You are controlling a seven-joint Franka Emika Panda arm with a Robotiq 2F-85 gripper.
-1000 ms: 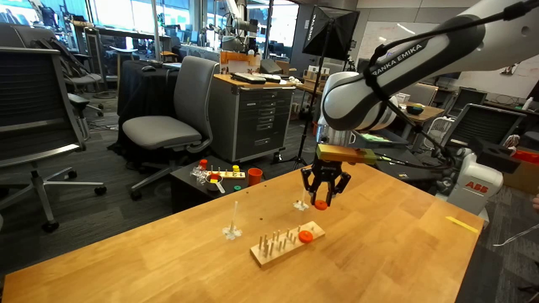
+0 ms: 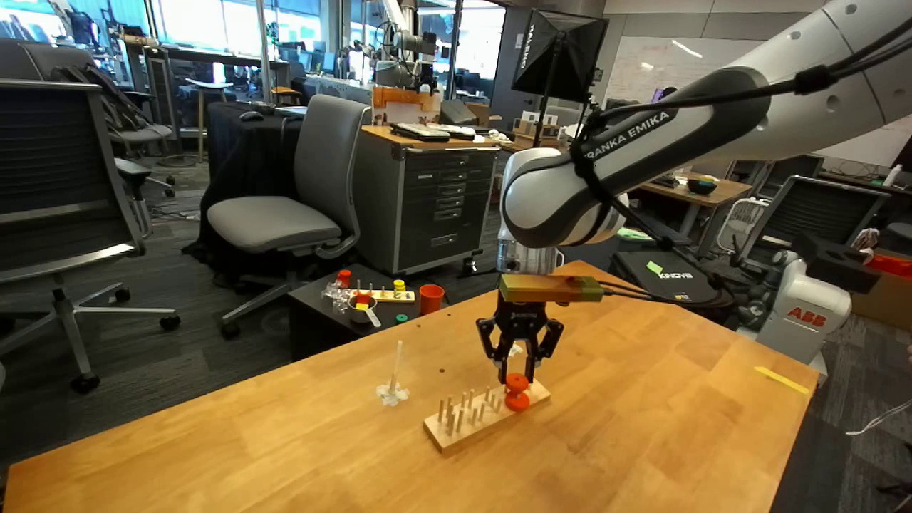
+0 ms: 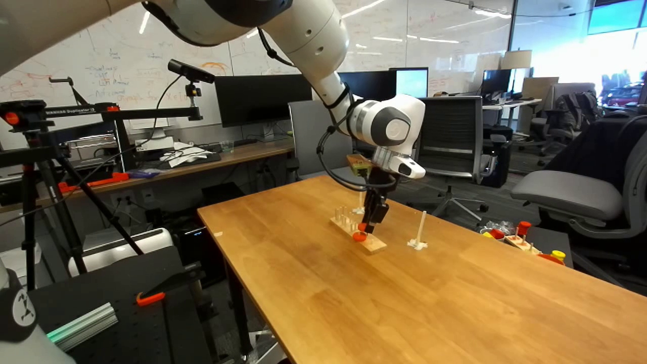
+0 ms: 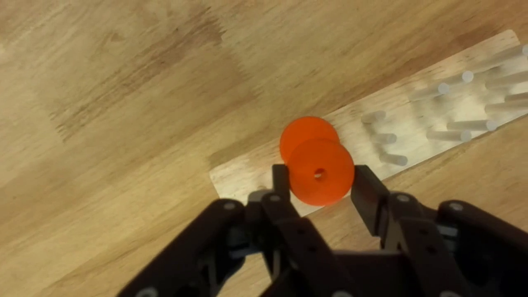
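My gripper is shut on an orange disc (image 4: 321, 187) with a small hole in its middle. Below it, a second orange disc (image 4: 305, 129) lies on the wooden peg board (image 4: 237, 179), partly covered by the held one in the wrist view. In exterior view 1 the held disc (image 2: 516, 381) hangs just above the lower disc (image 2: 517, 402), with a gap between. From the wrist the two discs look offset from each other. Several thin pegs (image 2: 462, 410) rise from the rest of the board. Whether a peg stands under the discs is hidden.
One upright wooden rod (image 2: 397, 368) on a lumpy white base stands left of the board; another rod base (image 3: 359, 210) is behind the gripper. The wooden table (image 2: 667, 419) is otherwise largely clear. A black side table holds an orange cup (image 2: 431, 299).
With the orange disc in its fingers, my gripper has moved left and down in exterior view 1, from beside the far rod to over the board. The board and lower disc have not moved.
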